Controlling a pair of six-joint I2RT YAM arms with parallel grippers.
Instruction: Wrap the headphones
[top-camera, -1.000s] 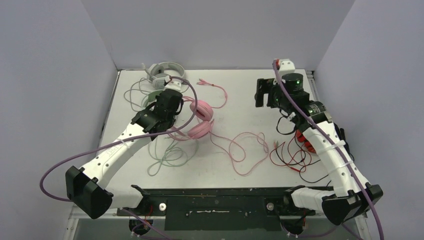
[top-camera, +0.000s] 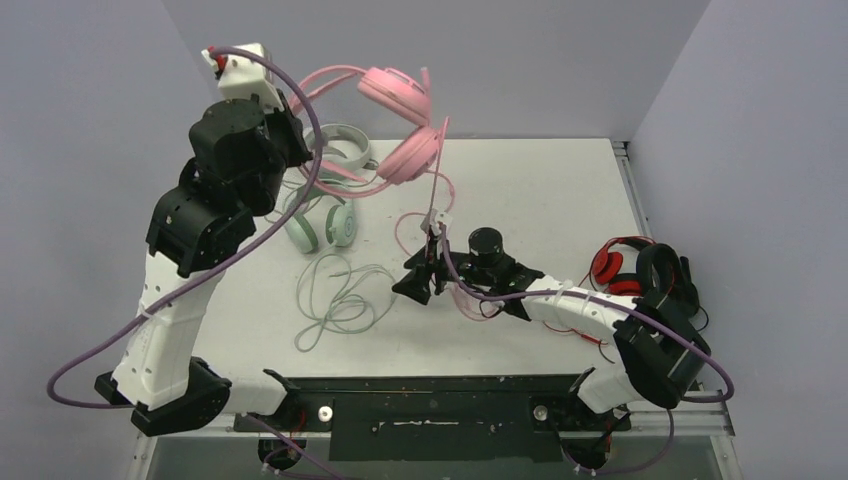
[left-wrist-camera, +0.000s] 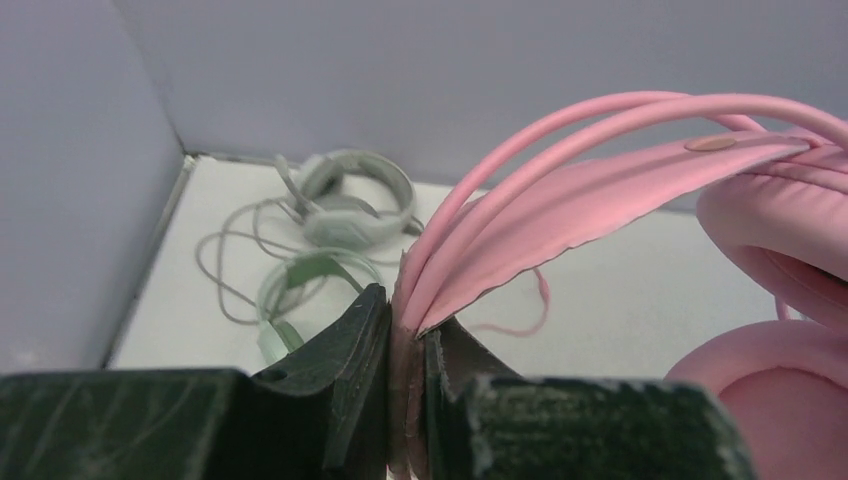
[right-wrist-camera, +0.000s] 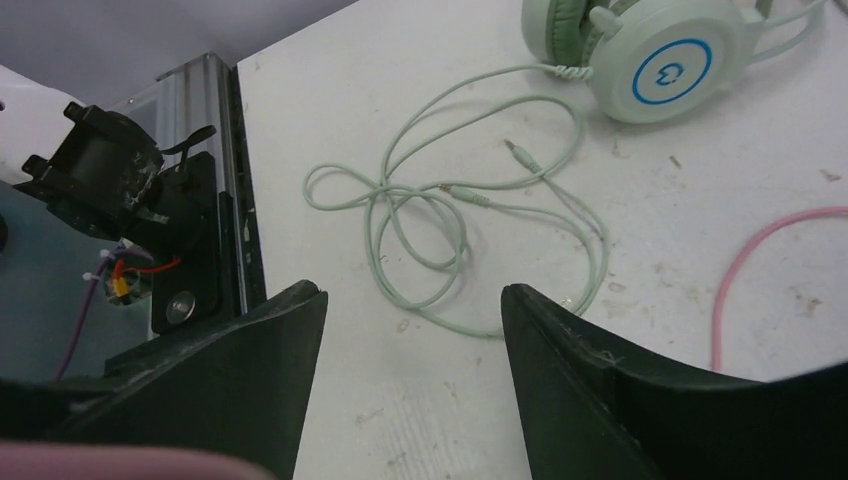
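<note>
High above the table's left part, my left gripper (top-camera: 300, 155) is shut on the headband of the pink headphones (top-camera: 405, 155). In the left wrist view the pink headband (left-wrist-camera: 600, 190) rises from between the fingers, with the ear cups to the right. A pink cable (top-camera: 438, 165) hangs from the cups down toward my right gripper (top-camera: 415, 290), which is low over the middle of the table. In the right wrist view the right fingers (right-wrist-camera: 270, 350) stand apart with a wide gap, and no cable shows between them. More pink cable (right-wrist-camera: 728, 270) lies on the table in the middle.
Pale green headphones (top-camera: 325, 225) lie at the left, their tangled cable (top-camera: 340, 305) in front. Grey-white headphones (top-camera: 345, 145) are at the back left. Red and black headphones (top-camera: 640, 270) sit at the right edge. The back right of the table (top-camera: 540, 180) is clear.
My left gripper has risen and gone left, lifting the pink headphones off the table; their cable has been drawn up. The right gripper has come forward and left toward the middle.
</note>
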